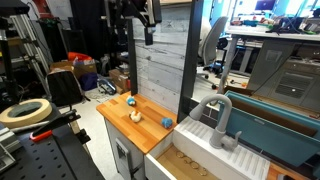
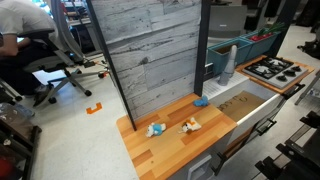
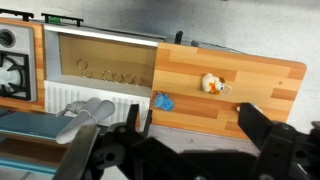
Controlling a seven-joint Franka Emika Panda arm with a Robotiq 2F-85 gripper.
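High over the wooden counter (image 1: 150, 128), my gripper (image 1: 125, 50) hangs at the top of exterior view 1. In the wrist view the gripper has its dark fingers wide apart, nothing between them. Three small items lie on the counter: a blue one (image 2: 201, 101) near the drawer, an orange-and-white one (image 2: 190, 126), and a blue-and-white one (image 2: 156, 129) toward the far end. From the wrist, the blue item (image 3: 163, 101) and the orange-and-white item (image 3: 212, 84) show clearly; the third is partly hidden by a finger.
An open drawer (image 3: 115, 70) with several small ring-like shapes inside adjoins the counter. A grey faucet (image 1: 210, 108) rises beyond it near a white rack. Grey panels (image 2: 165, 60) stand behind the counter; a stove (image 2: 273, 70) is at the far end.
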